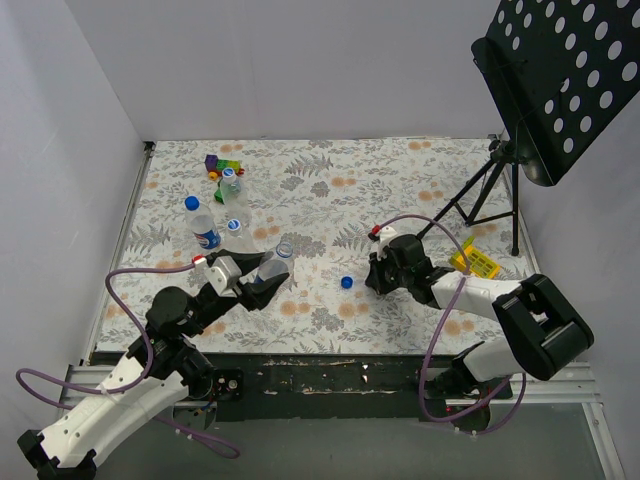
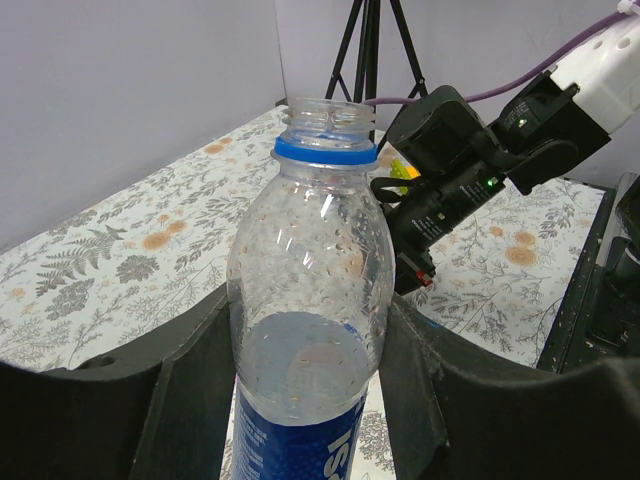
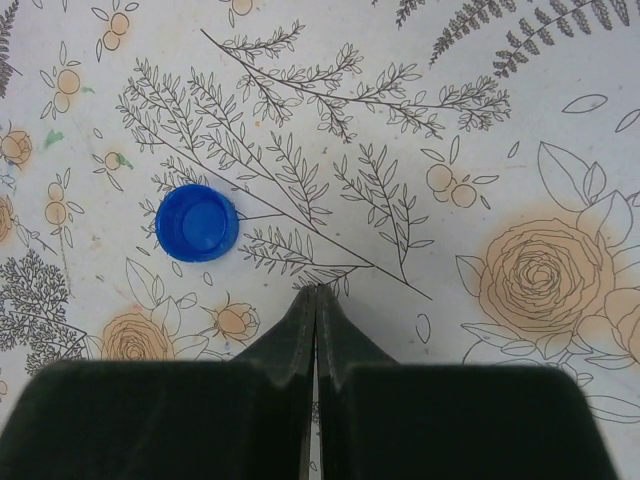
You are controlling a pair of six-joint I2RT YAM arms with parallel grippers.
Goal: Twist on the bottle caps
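An uncapped clear bottle [image 2: 310,270] with a blue neck ring and blue label stands upright, my left gripper [image 1: 268,278] shut around its body. Its bare threaded mouth [image 2: 330,115] shows in the left wrist view. The loose blue cap [image 3: 197,223] lies on the cloth with its hollow side up; in the top view the cap [image 1: 347,282] is just left of my right gripper [image 1: 373,281]. In the right wrist view the right gripper has its fingertips pressed together, nothing between them, apart from the cap.
Several other bottles stand at the left: a blue-capped one [image 1: 203,222], another [image 1: 233,190] behind. Coloured blocks [image 1: 222,165] lie at the back left. A yellow basket [image 1: 480,262] and a black tripod stand [image 1: 507,150] occupy the right. The table's middle is clear but for the blue cap.
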